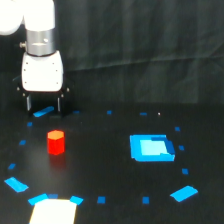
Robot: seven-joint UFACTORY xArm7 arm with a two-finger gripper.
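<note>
A red block (56, 142) sits on the black table at the left. Above and behind it, at the upper left, is my white gripper (43, 100), its dark fingers pointing down and standing apart, with nothing seen between them. To the right lies a blue-bordered square (136, 147) with a pale centre.
The black table (110, 180) is largely clear, marked with small blue squares and strips of tape. A pale cream square (52, 212) is at the bottom left edge. A dark backdrop stands behind.
</note>
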